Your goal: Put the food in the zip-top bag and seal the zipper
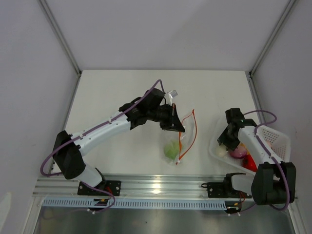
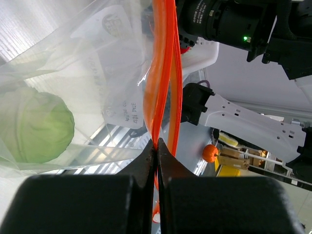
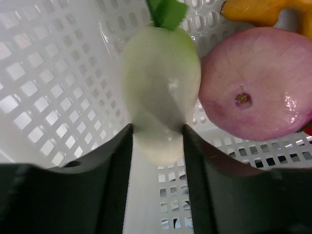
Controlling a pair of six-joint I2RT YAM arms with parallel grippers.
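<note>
My left gripper [image 1: 178, 127] is shut on the orange zipper edge [image 2: 161, 73] of the upright clear bag. A pale green cabbage [image 2: 41, 124] lies inside the bag. My right gripper is down in the white basket [image 1: 278, 139], its fingers at either side of a pale white vegetable with green leaves [image 3: 163, 80]; whether they press on it I cannot tell. A pink onion [image 3: 256, 80] lies beside it, with a yellow item [image 3: 258, 9] behind.
A red item [image 1: 248, 163] is also in the basket. The table is clear to the left and back, around the bag.
</note>
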